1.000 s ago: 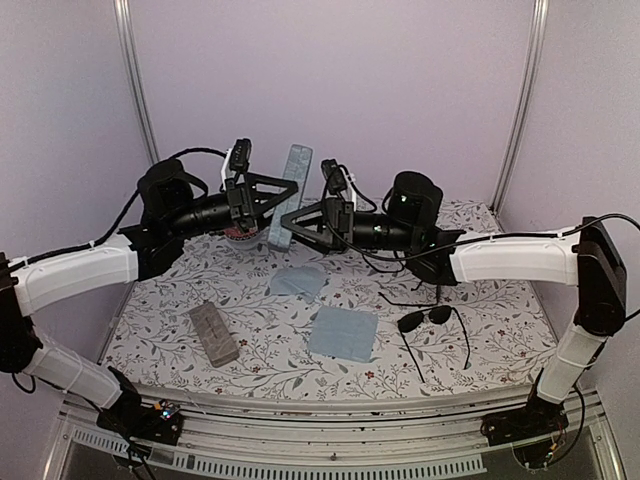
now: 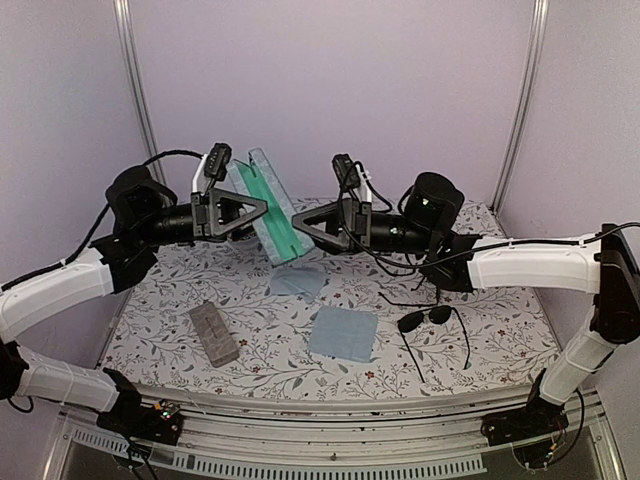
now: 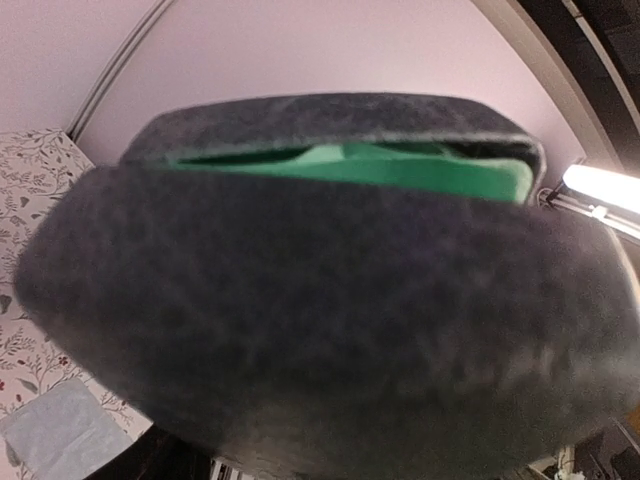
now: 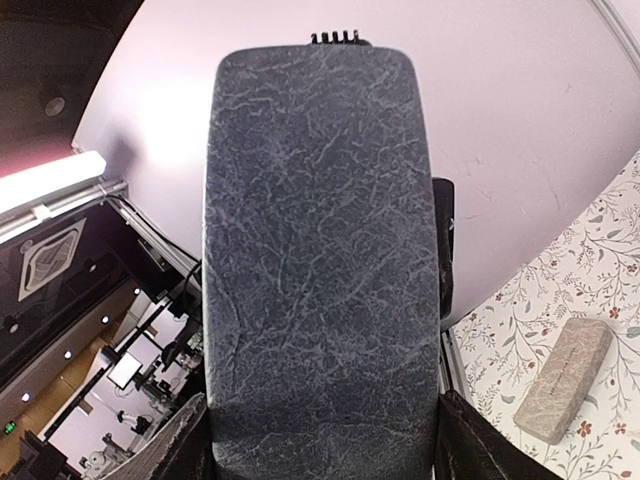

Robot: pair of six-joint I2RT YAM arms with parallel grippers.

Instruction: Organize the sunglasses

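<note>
A grey sunglasses case (image 2: 279,188) is held up above the table, hinged open with its green lining facing the top view. My left gripper (image 2: 258,207) is shut on its left half. On the right half's edge, the fingertips of my right gripper (image 2: 303,222) touch or nearly touch the case; their grip is hard to make out. The case (image 3: 320,290) fills the left wrist view, a green strip showing in its gap. Its grey shell (image 4: 322,250) also blocks most of the right wrist view. Black sunglasses (image 2: 425,319) lie with arms spread at the table's right.
A second grey case (image 2: 214,334) lies closed at the table's left front. One light-blue cloth (image 2: 343,334) lies flat at the centre, another cloth (image 2: 297,281) crumpled behind it. Bare patterned table surrounds them.
The case has gone from closed to spread open, showing its green inside. My left gripper has moved left and toward the front; my right gripper has shifted a little right. The table items stay put.
</note>
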